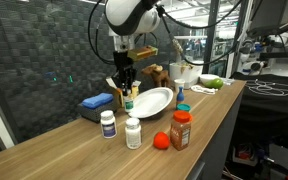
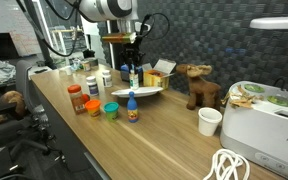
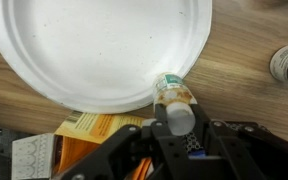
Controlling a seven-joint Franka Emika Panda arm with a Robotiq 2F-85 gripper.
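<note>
My gripper [image 1: 127,88] is shut on a small bottle [image 1: 129,103] with a pale cap and green-and-white label. In the wrist view the bottle [image 3: 172,90] points away between the fingers, its cap toward the camera, over the rim of a large white plate [image 3: 99,45]. Seen from the first exterior side, the plate [image 1: 156,102] stands tilted, its face turned toward that camera. From the other side, the bottle [image 2: 136,80] overlaps the plate [image 2: 144,93]; whether they touch I cannot tell.
White-capped jars [image 1: 108,124], a red tomato [image 1: 161,141] and an orange-red jar [image 1: 180,130] stand at the near side. An open box [image 2: 161,72], a blue-topped bottle [image 2: 132,108] and a brown toy animal [image 2: 202,86] are around the plate. The left tabletop is clear.
</note>
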